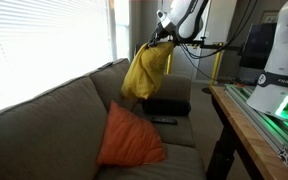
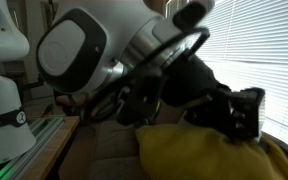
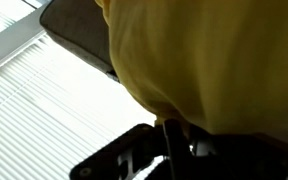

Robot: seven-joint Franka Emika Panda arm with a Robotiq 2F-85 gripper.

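A yellow cloth (image 1: 148,70) hangs above the far end of the couch in the first exterior view, bunched at its top where my gripper (image 1: 161,36) is shut on it. Close to the camera in the second exterior view, the same cloth (image 2: 209,152) drapes below the dark gripper. In the wrist view its folds (image 3: 199,60) fill the upper right and run down to the gripper. The fingertips themselves are buried in cloth and shadow there.
On the grey couch (image 1: 44,115) lies an orange-red pillow (image 1: 130,136), with a dark remote-like object (image 1: 164,120) beyond it. A wooden table edge (image 1: 246,125) runs along the right. Window blinds (image 1: 44,45) cover the window on the left.
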